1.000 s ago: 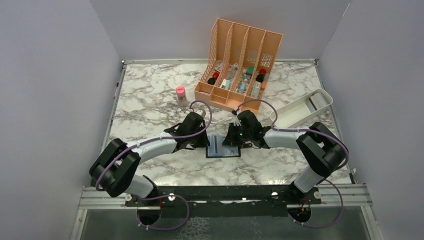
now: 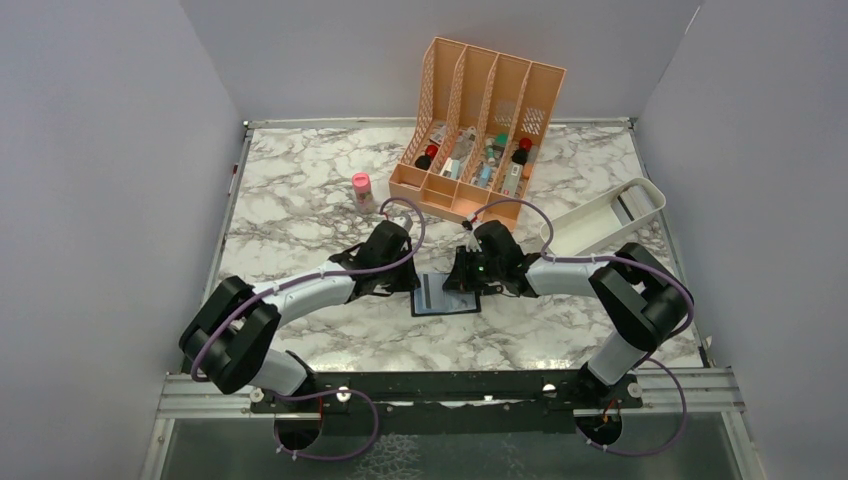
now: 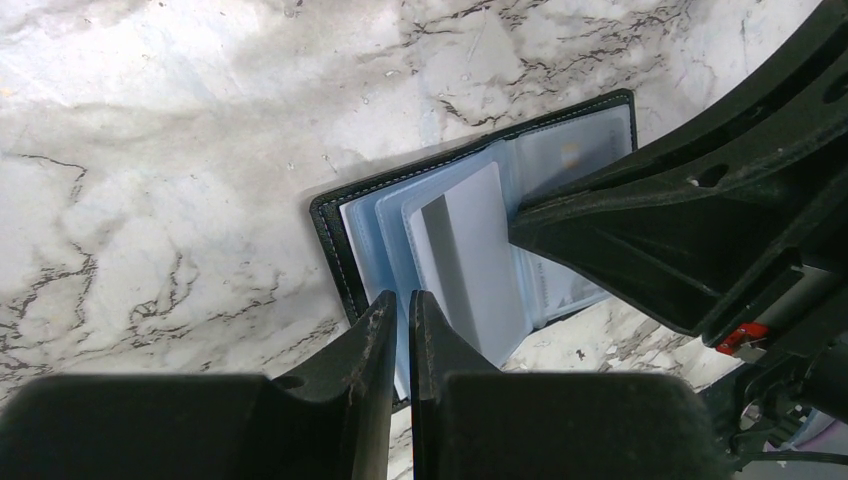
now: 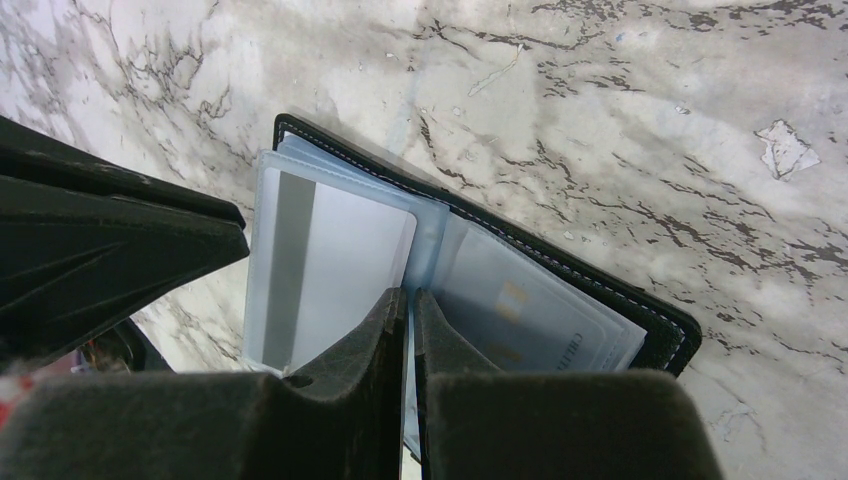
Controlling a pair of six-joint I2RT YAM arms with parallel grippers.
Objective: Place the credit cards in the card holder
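Note:
The black card holder lies open on the marble table, its clear bluish sleeves fanned at the left. A white card with a grey stripe sits inside the top sleeve, also seen as the white card in the right wrist view. My left gripper is shut at the sleeves' left edge. My right gripper is shut over the holder's middle, close by the card's inner edge. Pale plastic shows in the narrow slit between each pair of fingertips; whether it is pinched I cannot tell.
An orange divided organizer with small bottles stands at the back. A pink-capped jar is left of it. At the right is a white tray containing cards. Table space in front of the holder is free.
The right gripper shifted a little left. The grey stripe now looks darker from above.

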